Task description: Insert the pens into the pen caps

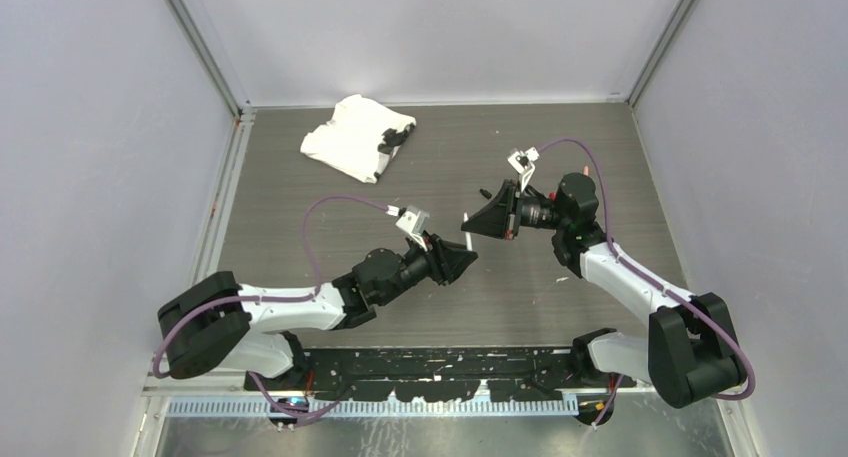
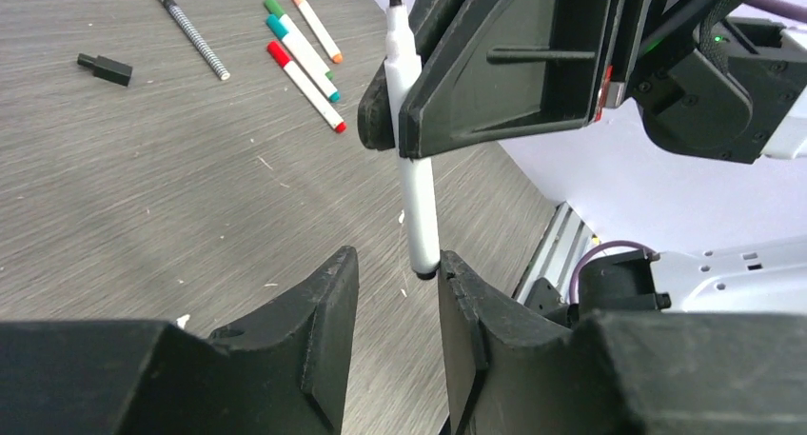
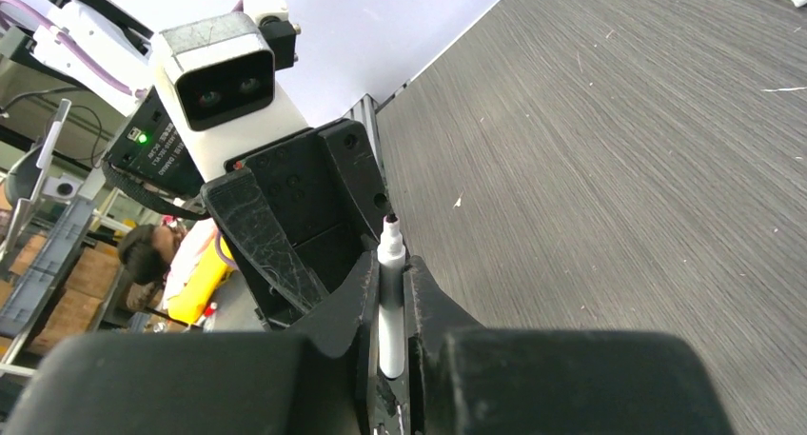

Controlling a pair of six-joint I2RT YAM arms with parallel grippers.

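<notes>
A white pen (image 2: 422, 211) with a bare black tip is gripped midway by my right gripper, which is shut on it. The pen stands nearly upright, tip up, and its black lower end reaches down by the left gripper's right finger (image 2: 459, 297). My left gripper (image 1: 470, 261) is part open just below the right one. Its fingers straddle the pen's lower end without closing on it; whether one finger touches it I cannot tell. In the right wrist view the pen (image 3: 391, 306) shows between the right fingers. A short black piece, seemingly a cap (image 2: 107, 69), lies on the table.
Orange, green, teal and red capped pens (image 2: 306, 88) lie together on the table. A grey patterned stick (image 2: 187, 30) is to their left. A white cloth (image 1: 357, 137) lies at the back left. The two grippers are very close together; the table's front middle is clear.
</notes>
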